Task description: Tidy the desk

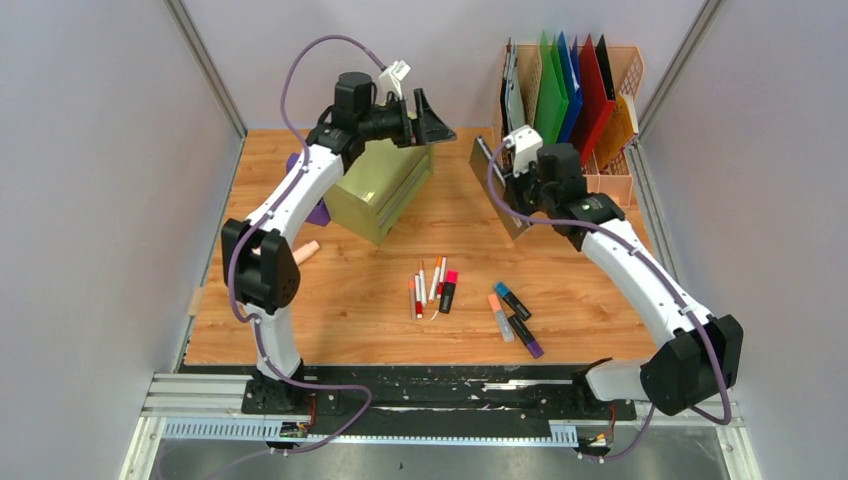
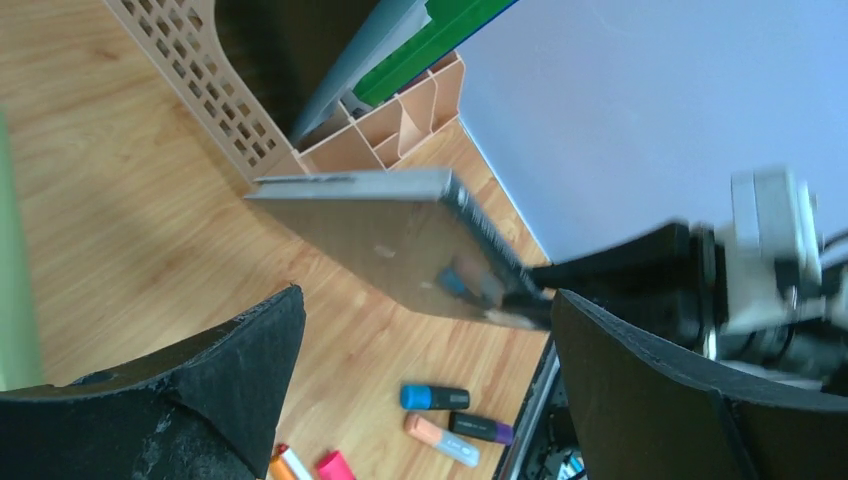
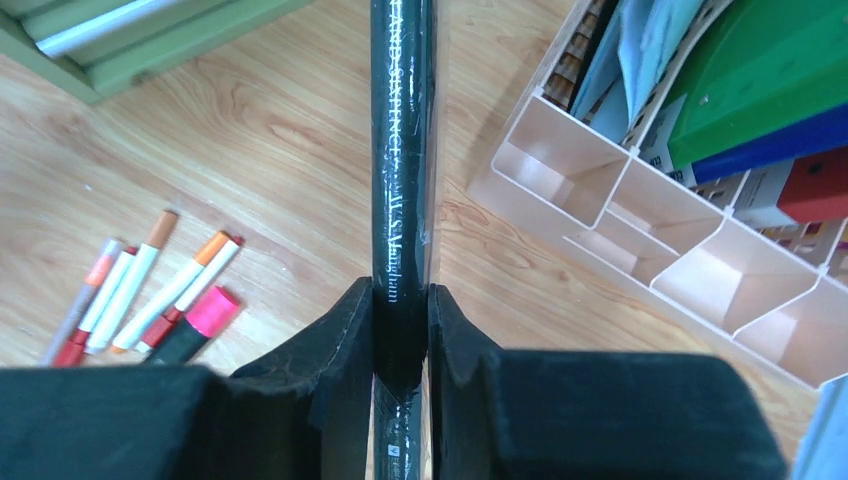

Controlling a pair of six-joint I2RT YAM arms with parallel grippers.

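Observation:
A thin dark book with a white-lettered spine is held in my right gripper, which is shut on it; in the left wrist view its cover hangs before the pink organizer, which holds coloured folders upright. My left gripper is open and empty, above the green box. Loose pens and markers lie on the desk.
A purple object sits left of the green box, mostly behind the left arm. The wooden desk is clear between the box, organizer and markers.

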